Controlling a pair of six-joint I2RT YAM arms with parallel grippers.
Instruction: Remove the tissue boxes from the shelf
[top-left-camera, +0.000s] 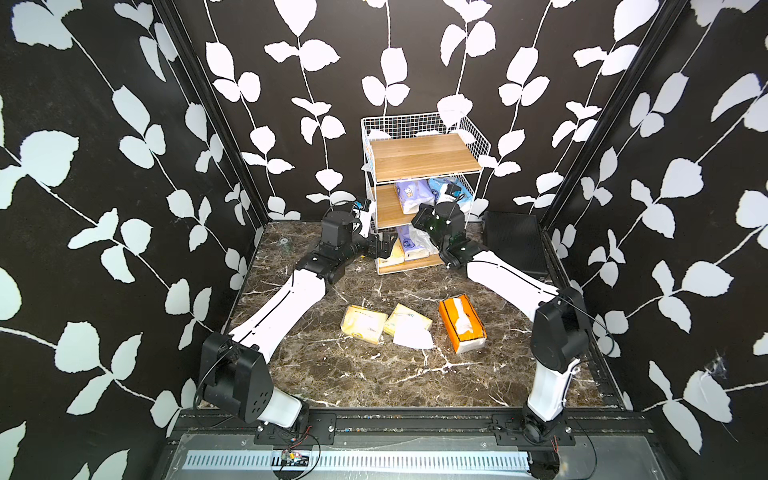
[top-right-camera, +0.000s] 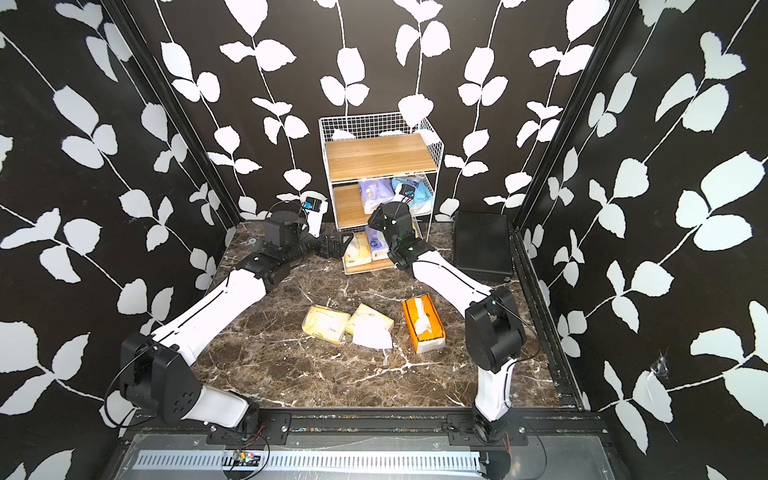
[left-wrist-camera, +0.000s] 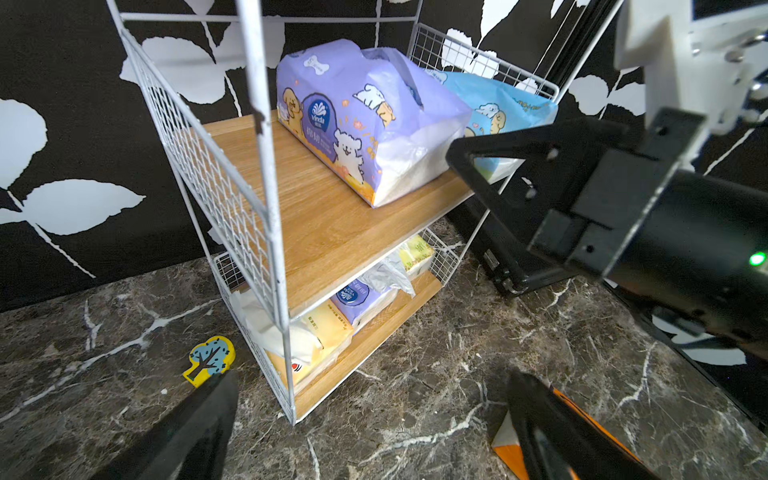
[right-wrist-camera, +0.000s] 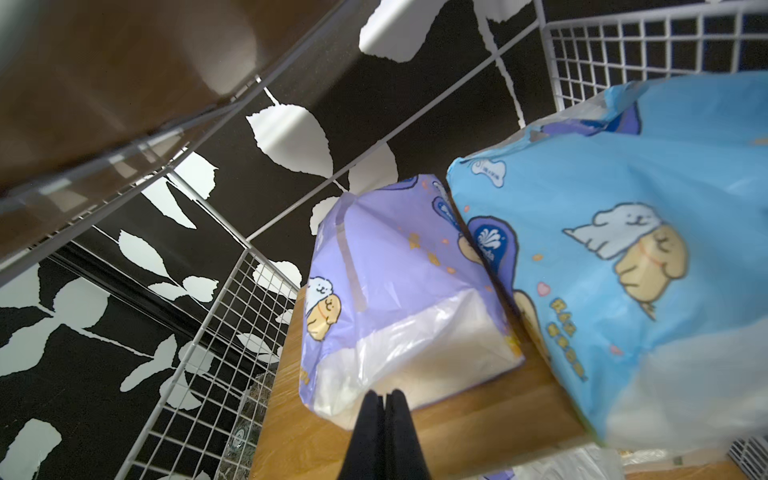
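On the middle board of the shelf (top-left-camera: 424, 157) sit a purple tissue pack (right-wrist-camera: 400, 280) and, close beside it, a blue tissue pack (right-wrist-camera: 592, 264). My right gripper is shut with nothing between its fingers; their tips are at the near end of the purple pack, which lies outside them. Below, the lowest board bears a yellow pack (left-wrist-camera: 324, 324) and a second purple pack (left-wrist-camera: 364, 300), partly hidden by the board above. Left of the shelf front, my left gripper stands open and empty, its fingers (left-wrist-camera: 180, 436) wide apart.
On the marble table lie two yellow packs, one (top-left-camera: 364, 323) beside the other (top-left-camera: 402, 318), and an orange tissue box (top-left-camera: 462, 323). A black flat case (top-left-camera: 512, 242) is right of the shelf. Wire sides and posts frame the boards. The table's front is clear.
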